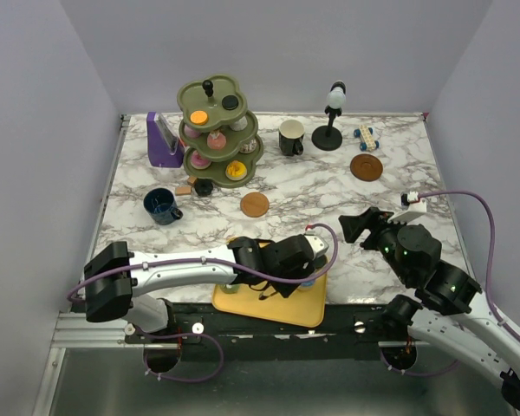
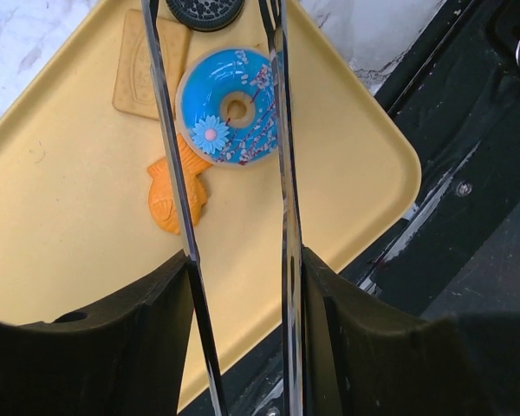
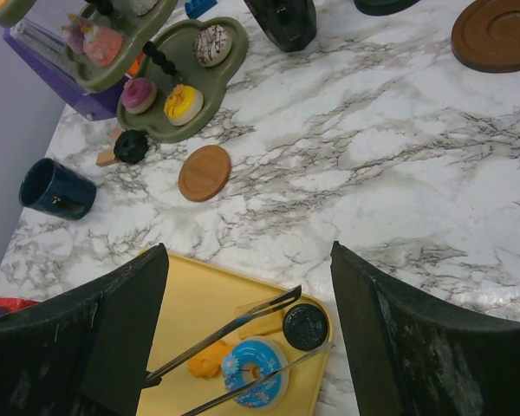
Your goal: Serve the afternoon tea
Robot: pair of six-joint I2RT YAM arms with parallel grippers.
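A yellow tray (image 2: 61, 234) lies at the table's front, holding a blue flowered donut (image 2: 210, 130), an orange fish-shaped pastry (image 2: 163, 208), a square biscuit (image 2: 134, 65) and a dark round cookie (image 3: 304, 328). My left gripper hangs over the donut, long thin fingers part apart either side of it; whether they touch it I cannot tell. My right gripper (image 1: 356, 227) stands open right of the tray. A green tiered stand (image 1: 211, 104) with sweets stands at the back.
Two wooden coasters (image 1: 254, 204) (image 1: 366, 167), a blue mug (image 1: 160, 205), a black mug (image 1: 291, 136), a lamp (image 1: 328, 135) and a purple box (image 1: 163, 147) surround open marble.
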